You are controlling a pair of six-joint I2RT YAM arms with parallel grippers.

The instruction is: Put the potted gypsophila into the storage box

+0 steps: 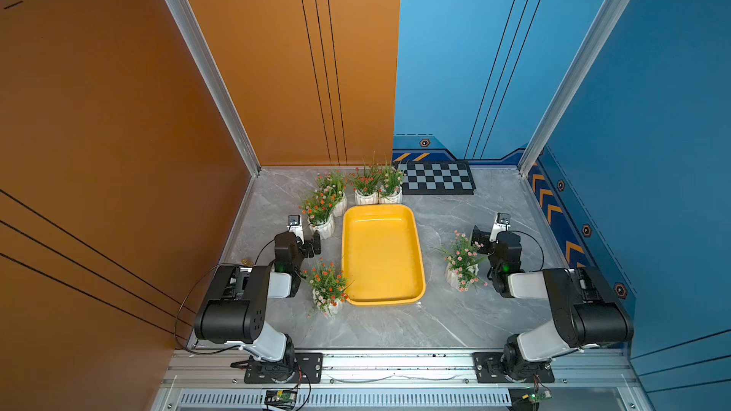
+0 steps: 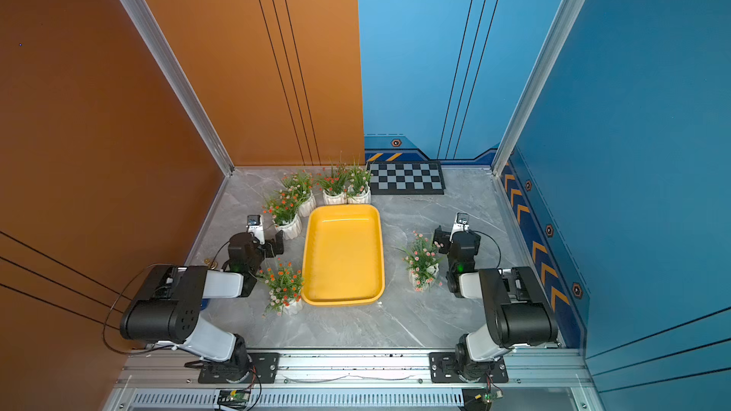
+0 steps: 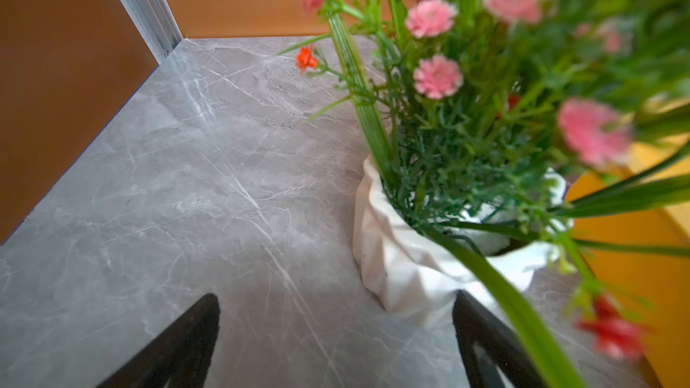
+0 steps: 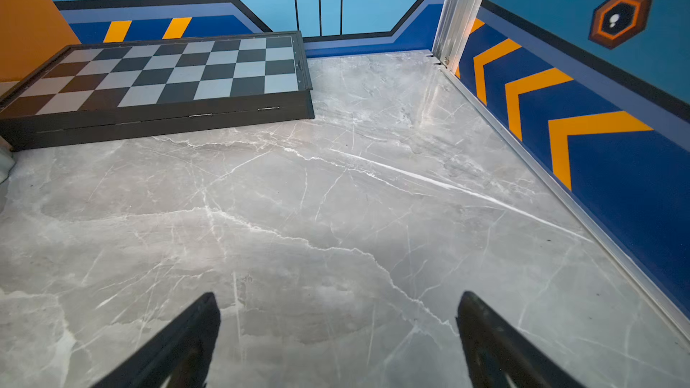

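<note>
An empty yellow storage box [image 1: 380, 255] lies in the middle of the table. Several flowering plants in white pots stand around it: one [image 1: 327, 289] by its front left corner, another [image 1: 320, 217] at its back left, and one [image 1: 461, 260] to its right. Between the box and the left wall, my left gripper is open and empty; a white pot [image 3: 431, 266] with pink and red flowers is ahead and to its right. On the right side, my right gripper stands open over bare table, just beyond and right of the right-hand plant.
Two more potted plants [image 2: 333, 186] stand side by side behind the box, next to a checkered board [image 2: 405, 177] against the back wall. Bare grey table [image 4: 345, 208] lies ahead of the right gripper. Walls close off both sides.
</note>
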